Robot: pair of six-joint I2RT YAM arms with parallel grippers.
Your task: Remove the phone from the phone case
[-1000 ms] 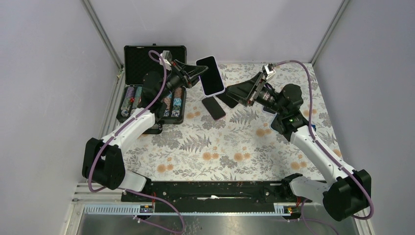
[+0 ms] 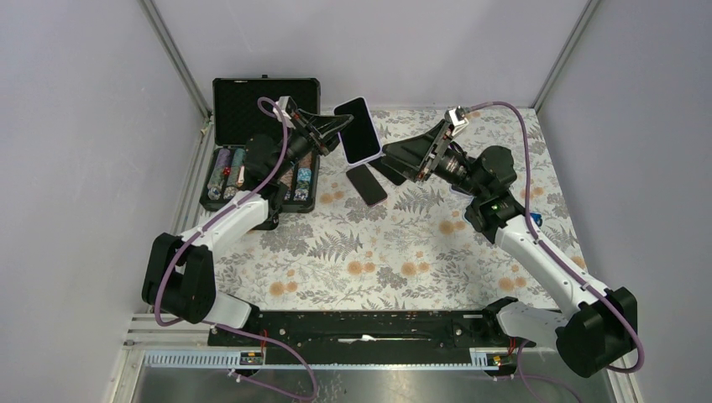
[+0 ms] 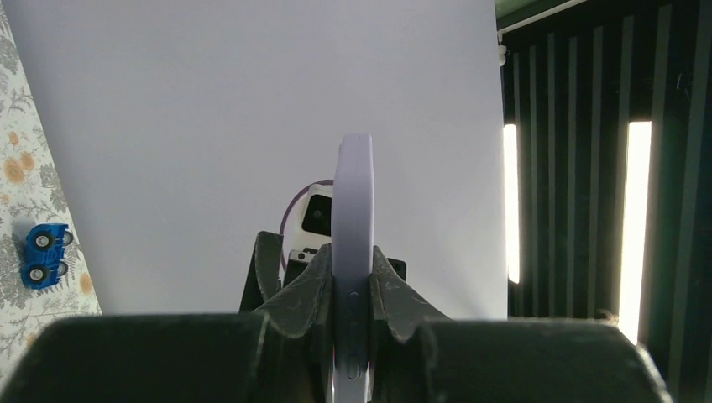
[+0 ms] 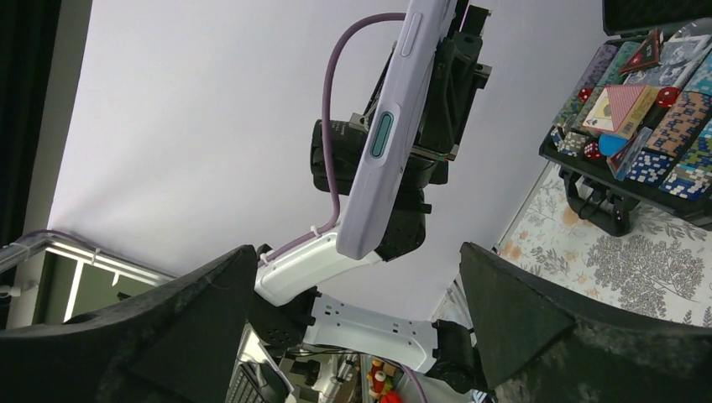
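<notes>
Held up above the table is a phone in a pale lavender case (image 4: 369, 189), its dark screen (image 2: 359, 137) facing up in the top view. My left gripper (image 2: 346, 123) is shut on it by one side; the left wrist view shows the case's edge (image 3: 353, 201) squeezed between both fingers. Near the phone's lower right corner is my right gripper (image 2: 388, 157). It stands open, and the right wrist view shows free space between its fingers, with the phone's bottom end beyond and above that gap.
Two dark phones lie on the flowered tabletop, one (image 2: 367, 185) in the open and one (image 2: 387, 171) partly under the right gripper. An open black case (image 2: 267, 113) with poker chips stands at the left. A blue toy car (image 3: 45, 255) sits on the table. The front table area is clear.
Over the last second the held phone and both grippers have shifted slightly left. The left gripper keeps its hold, and the right stays open beside the phone's lower corner.
</notes>
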